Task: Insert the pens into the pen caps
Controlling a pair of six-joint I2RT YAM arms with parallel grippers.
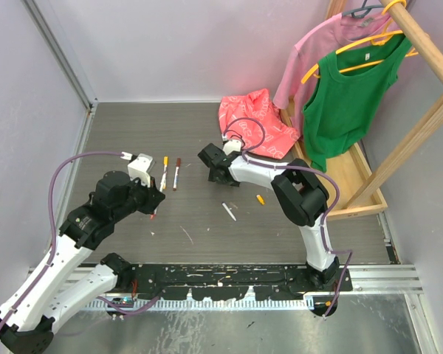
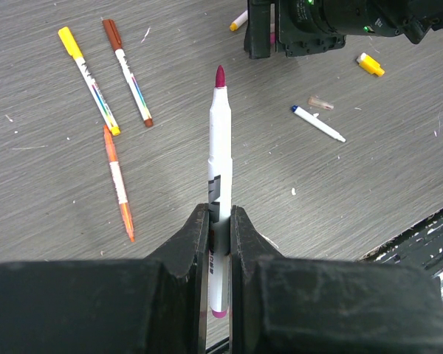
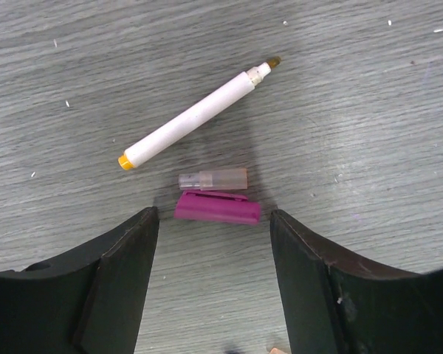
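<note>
In the left wrist view my left gripper grips a white marker [image 2: 220, 147] with an exposed magenta tip. My right gripper hangs open low over the table, its fingertips either side of a magenta pen cap [image 3: 218, 210]. Just beyond that lie a clear cap [image 3: 213, 179] and a white pen [image 3: 192, 116] with a brown tip. A yellow marker [image 2: 88, 82], a brown marker [image 2: 129, 77] and an orange marker [image 2: 118, 184] lie to the left; a blue-tipped pen [image 2: 317, 123] and a yellow cap [image 2: 371, 64] lie to the right.
A pink cloth [image 1: 257, 122] lies at the back right beside a wooden rack [image 1: 413, 147] with hanging shirts. The middle and front of the grey table [image 1: 199, 221] are mostly clear.
</note>
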